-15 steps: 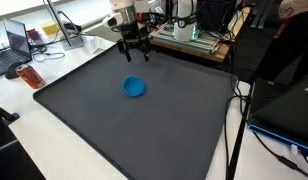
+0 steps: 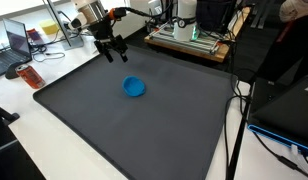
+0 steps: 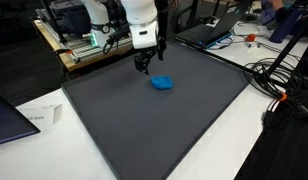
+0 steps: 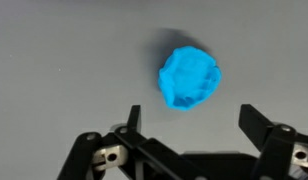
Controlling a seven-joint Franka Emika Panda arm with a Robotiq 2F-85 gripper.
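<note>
A blue, rounded piece with an uneven rim (image 4: 190, 78), perhaps soft like a cloth or putty, lies alone on the dark grey mat. In exterior view 1 the blue piece (image 2: 134, 86) is near the mat's far side, and exterior view 2 also shows the blue piece (image 3: 161, 82). My gripper (image 2: 115, 58) is raised above the mat, apart from the piece and to its far left in exterior view 1. In the wrist view my gripper is open, its black fingers wide apart with nothing between them; the piece appears ahead of that gap.
Bare mat (image 2: 124, 125) surrounds the blue piece. An orange-red can (image 2: 30, 77) stands off the mat's left edge, near a laptop (image 2: 19, 37). A wooden-edged tray (image 2: 194, 45) sits behind the mat. Black cables (image 3: 279, 75) lie beyond the mat in exterior view 2.
Over the last second my gripper has moved left in exterior view 1, away from above the blue piece's far side. The blue piece has stayed in place.
</note>
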